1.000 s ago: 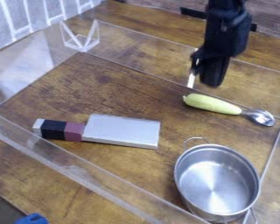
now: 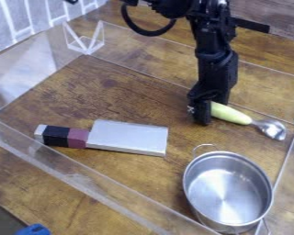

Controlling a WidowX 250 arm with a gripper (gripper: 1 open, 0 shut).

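The black gripper (image 2: 204, 103) reaches down from the top of the view onto the left end of a pale yellow-green ladle or spoon handle (image 2: 230, 117), whose silver bowl (image 2: 272, 128) points right. The gripper's fingers cover that end, and I cannot tell whether they are closed on it.
A toy cleaver with a silver blade (image 2: 128, 136) and dark handle (image 2: 62, 136) lies at the left middle. A steel pot (image 2: 227, 188) stands at the lower right. Clear plastic walls edge the wooden surface; its upper left is clear.
The gripper has come down from above onto the left end of the yellow-green handle, which it now partly covers.
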